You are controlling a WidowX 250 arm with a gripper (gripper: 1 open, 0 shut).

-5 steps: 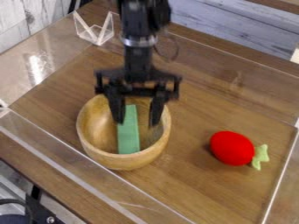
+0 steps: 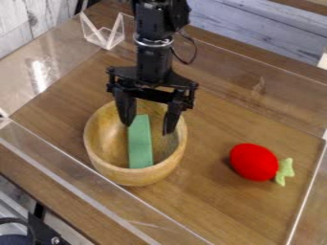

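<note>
A wooden bowl (image 2: 102, 144) sits left of centre on the table, with a green bar (image 2: 141, 145) lying inside it. My black gripper (image 2: 144, 113) hangs open over the bowl's back half, its two fingers spread to either side above the green bar, holding nothing. A red radish-like toy (image 2: 253, 162) with a pale green top lies on the table to the right of the bowl.
A clear wire-like holder (image 2: 102, 29) stands at the back left. The wooden table (image 2: 243, 96) is bare at the back right and front right, bordered by raised edges.
My gripper has risen slightly since the last frame. The bowl, green bar and red toy look unmoved.
</note>
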